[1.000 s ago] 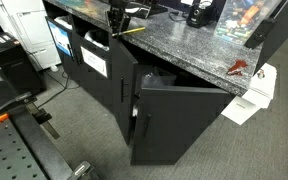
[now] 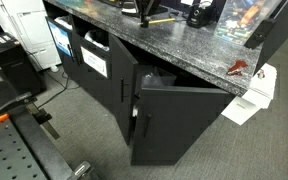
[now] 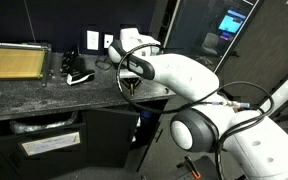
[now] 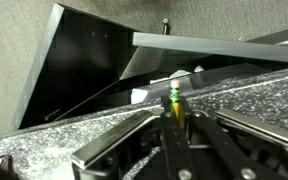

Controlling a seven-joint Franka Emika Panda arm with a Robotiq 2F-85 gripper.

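A yellow pencil with a green ferrule and pink eraser is held in my gripper, which is shut on it in the wrist view. The eraser end points away from the gripper, toward the counter's front edge. In exterior view 1 the pencil shows as a short yellow line above the dark speckled counter, with the gripper at the top of that view. Exterior view 2 has the white arm reaching over the counter, its gripper partly hidden by cables.
Below the counter, a black cabinet has open doors jutting into the room. A red object lies near the counter's right end. A clear container stands behind it. Black office items rest on the counter.
The pencil has shifted to the right and slightly toward the back of the counter in exterior view 1, with the gripper around it. The cabinet doors have not moved.
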